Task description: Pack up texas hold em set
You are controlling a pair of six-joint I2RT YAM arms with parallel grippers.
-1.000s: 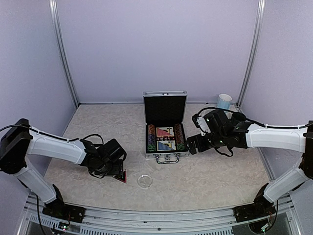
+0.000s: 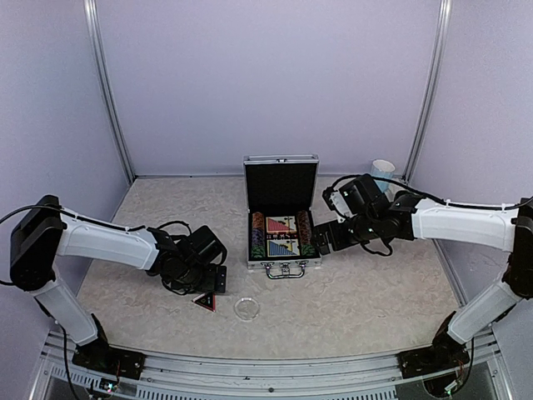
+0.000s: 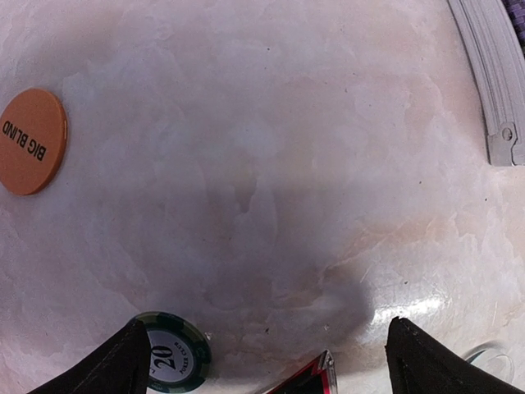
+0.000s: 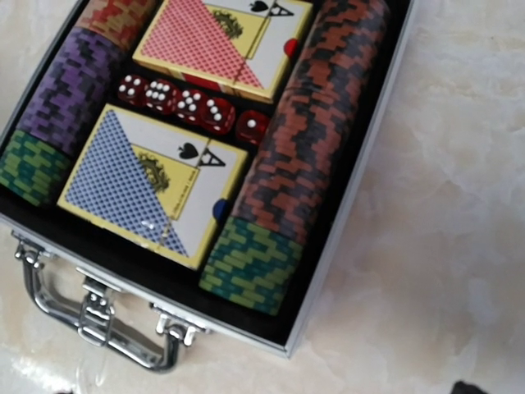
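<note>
The silver case (image 2: pixel 283 265) stands with its lid (image 2: pixel 282 185) up. Inside it, the right wrist view shows a red-backed card deck (image 4: pixel 217 49), a blue-backed deck (image 4: pixel 152 185), red dice (image 4: pixel 189 103) between them, and chip rows (image 4: pixel 303 139) along both sides. Left of the case my left gripper (image 2: pixel 215 281) is open and empty, low over the table. Below it in the left wrist view are a green-edged 20 chip (image 3: pixel 176 355) and part of a black triangular marker (image 3: pixel 312 382); an orange BIG BLIND disc (image 3: pixel 33 141) lies farther off. My right gripper (image 2: pixel 323 239), open, hovers by the case's right side.
A clear round disc (image 2: pixel 246 309) lies on the table in front of the case, right of the triangle. At the back right stands a pale cup (image 2: pixel 382 171), partly behind the right arm. The front right of the table is bare.
Over the last second my left gripper has shifted right and slightly back, uncovering more of the triangular marker. The right gripper has moved slightly; the case and its contents look unchanged.
</note>
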